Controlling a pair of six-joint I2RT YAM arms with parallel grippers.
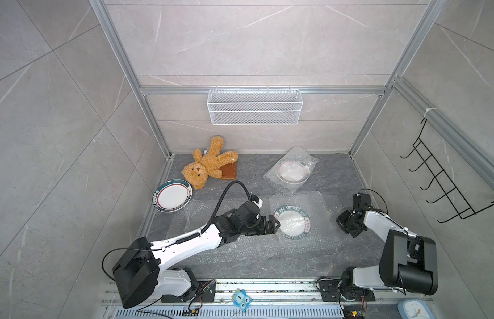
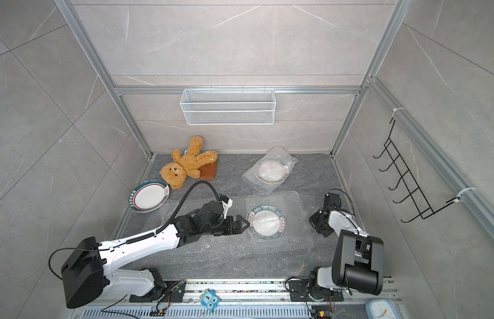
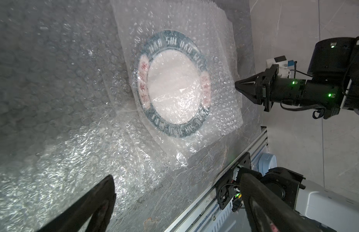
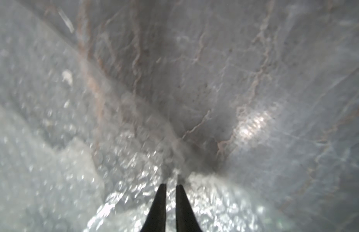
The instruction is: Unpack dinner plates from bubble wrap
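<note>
A dinner plate with a green printed rim [image 3: 173,85] lies at the centre under bubble wrap [image 3: 222,46]. My left gripper hovers open just left of it, nothing between its fingers. My right gripper is low at the right edge of the wrap, its fingertips close together with a narrow gap, over the film; whether film is between them I cannot tell. An unwrapped plate [image 1: 172,195] lies at the left. Another wrapped plate [image 1: 292,171] lies at the back right.
A teddy bear [image 1: 209,162] lies on a brown board [image 1: 229,171] at the back left. A white wire shelf [image 1: 255,106] hangs on the back wall, and black hooks [image 1: 438,175] hang on the right wall. Bare counter shows along the front.
</note>
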